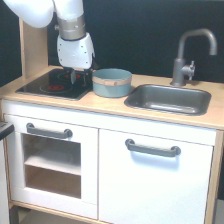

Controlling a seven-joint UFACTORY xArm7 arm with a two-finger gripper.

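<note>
A blue-green pot (112, 86) rests on the wooden counter between the black cooktop (50, 86) and the sink (168, 98). Its right side reaches close to the sink's left rim. The white arm comes down from the upper left, and my gripper (80, 73) is low over the cooktop's right part, just left of the pot's rim. The fingers are dark and small against the dark background. Whether they grip a handle of the pot or only stand against its side, I cannot tell.
A grey faucet (186, 58) rises behind the sink at the right. Below the counter are a cabinet door with a dark handle (153, 148) and an oven door with its own handle (49, 131). Bare counter (110, 105) lies in front of the pot.
</note>
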